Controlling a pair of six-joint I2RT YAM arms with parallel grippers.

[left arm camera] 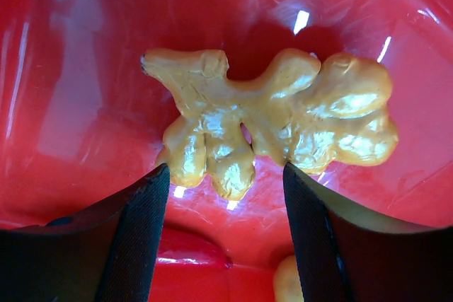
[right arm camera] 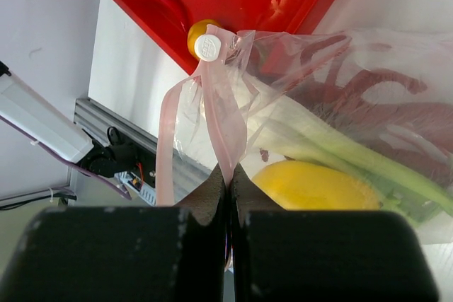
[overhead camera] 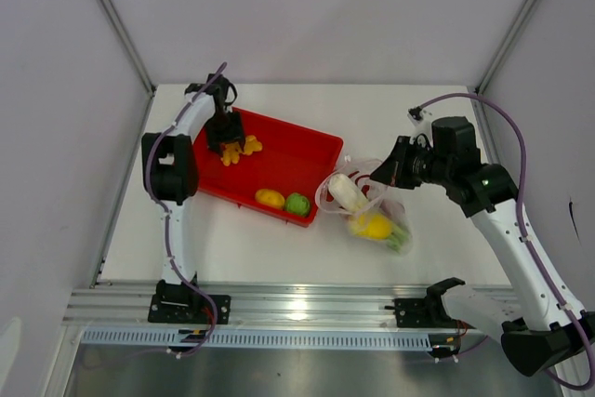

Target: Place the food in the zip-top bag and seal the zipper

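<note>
In the red tray (overhead camera: pixel 297 146) lies a knobbly yellow ginger root (left arm camera: pixel 311 132), right below my left gripper, whose fingers are part open on either side with nothing gripped. A yellow food (overhead camera: pixel 270 199) and a green one (overhead camera: pixel 297 204) lie at the tray's near-right end. The clear zip bag (overhead camera: pixel 390 230), holding a white item (overhead camera: pixel 347 192), a yellow item (right arm camera: pixel 315 185) and leafy stalks, rests on the table, with my right gripper shut on its pink zipper edge, near the white slider (right arm camera: pixel 207 47).
White table (overhead camera: pixel 158 248) is clear in front of the tray and behind the bag. Metal rails run along the front edge.
</note>
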